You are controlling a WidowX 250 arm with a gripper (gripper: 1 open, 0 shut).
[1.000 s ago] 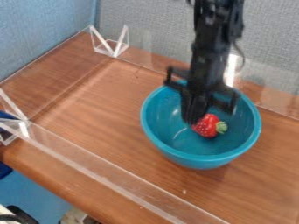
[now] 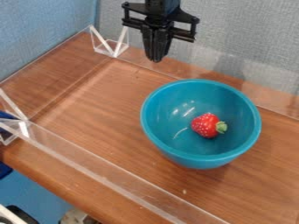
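A teal bowl [image 2: 176, 144] sits on the wooden table right of centre, with a red strawberry [image 2: 207, 124] lying inside it. The black gripper [image 2: 156, 48] is raised at the top of the view, behind and above the bowl and well away from it. Whether its fingers are open or shut is unclear, and I see nothing held between them.
Clear low walls edge the wooden surface [image 2: 82, 105], with white wire-like supports at the back left and at the left edge. The left half of the surface is bare. A grey wall stands behind, a blue padded one at left.
The gripper has risen away from over the bowl toward the back and left. The strawberry, earlier under the gripper, now shows clear inside the bowl.
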